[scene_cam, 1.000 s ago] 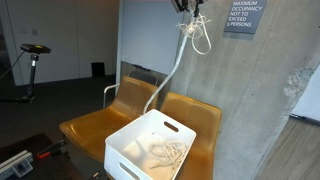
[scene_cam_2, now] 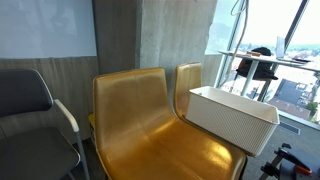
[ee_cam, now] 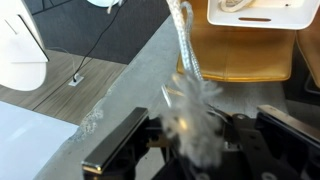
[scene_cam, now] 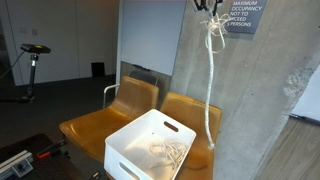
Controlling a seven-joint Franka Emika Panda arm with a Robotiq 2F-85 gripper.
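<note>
At the top of exterior view 1 my gripper point(scene_cam: 209, 9) is high above the chairs, partly cut off by the frame edge. It is shut on a white rope point(scene_cam: 210, 85), whose loops bunch just below it. One strand hangs almost straight down, its low end in front of the right chair, outside the bin. Inside the white bin point(scene_cam: 118, 162) lies more pale rope point(scene_cam: 171, 151), loosely coiled. In the wrist view a blurred bundle of the rope point(ee_cam: 187, 45) fills the space between my fingers. Exterior view 2 shows the bin's outer side and the rope hanging beyond it, but not the gripper.
Two tan chairs point(scene_cam_2: 150, 125) stand side by side, with the bin resting on them. A concrete wall point(scene_cam: 250, 90) rises behind. Left of the chairs is a dark chair point(scene_cam_2: 38, 120). The air above the bin is clear.
My gripper moved right with the rope in it. The hanging strand, earlier slanting down left to the bin, has swung right and now hangs beside the bin. The bin has not moved.
</note>
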